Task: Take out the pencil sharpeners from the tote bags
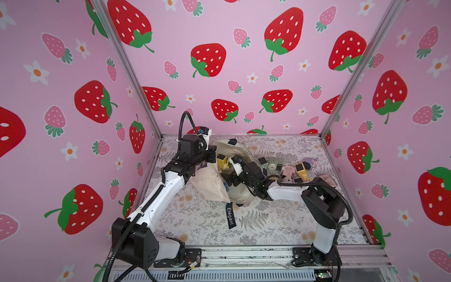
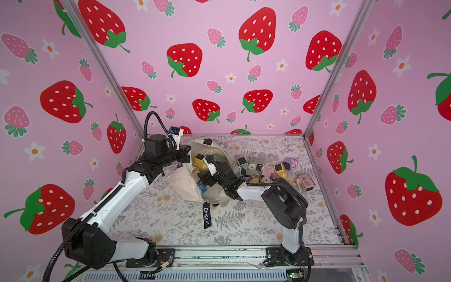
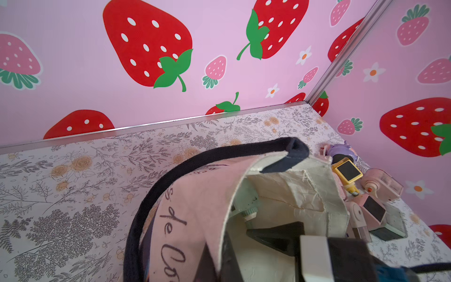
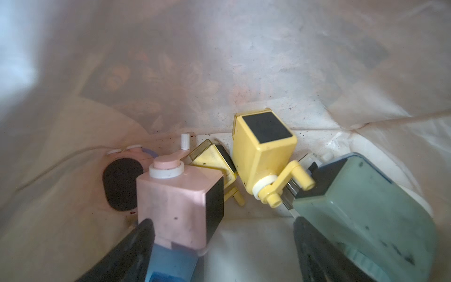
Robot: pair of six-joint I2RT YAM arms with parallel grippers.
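The cream tote bag [image 1: 206, 190] lies open mid-table. My left gripper [image 1: 211, 152] is at its upper rim, shut; in the left wrist view its tips are partly hidden by the fabric. My right gripper is inside the bag, open, nothing between its fingers. Before it lie a pink sharpener [image 4: 171, 199], a yellow one [image 4: 260, 155], a second yellow one [image 4: 209, 159], a sage-green one [image 4: 366, 216], a blue one [image 4: 171, 263] and a dark-faced one [image 4: 119, 183] at the left.
A cluster of sharpeners [image 2: 267, 171] stands on the table right of the bag, reaching toward the right wall. A black strap [image 1: 230, 216] lies in front of the bag. The table's front is mostly clear.
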